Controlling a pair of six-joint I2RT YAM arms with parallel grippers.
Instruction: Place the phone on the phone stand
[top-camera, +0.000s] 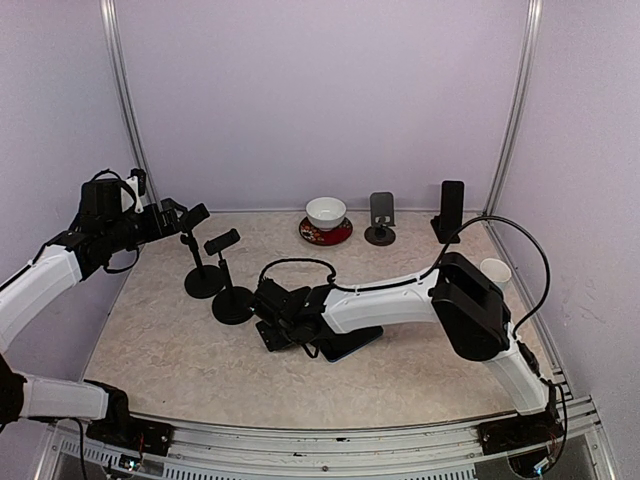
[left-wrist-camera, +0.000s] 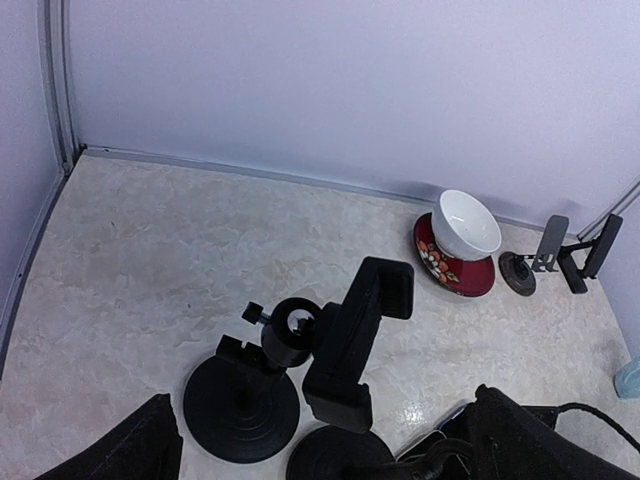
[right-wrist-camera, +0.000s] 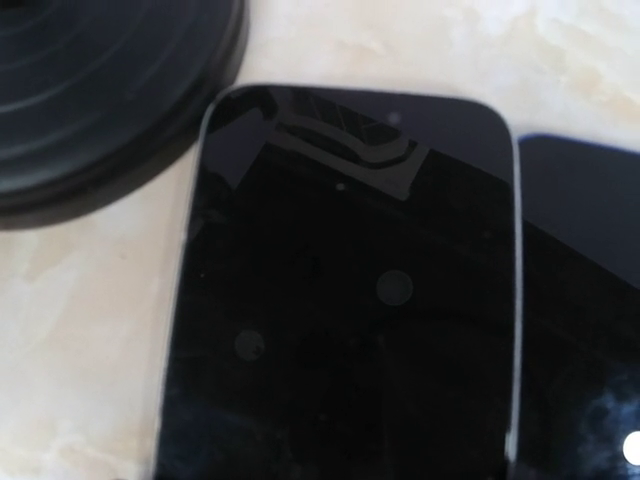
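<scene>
A dark phone (right-wrist-camera: 350, 280) lies on the table, overlapping or beside a second dark device (right-wrist-camera: 580, 230); in the top view the devices (top-camera: 350, 340) are mostly under my right arm. My right gripper (top-camera: 270, 328) is low over them; its opening is unclear. My left gripper (top-camera: 170, 218) stands open in the air at the left, by two tall black holders (top-camera: 233, 300) (top-camera: 203, 280), with nothing between its fingers. At the back stand a grey phone stand (top-camera: 382, 210) and a black stand (top-camera: 450, 210).
A white bowl (top-camera: 326, 210) on a red plate (top-camera: 312, 236) sits at the back centre. A white cup (top-camera: 494, 268) is at the right behind my right arm. The front-left table is clear.
</scene>
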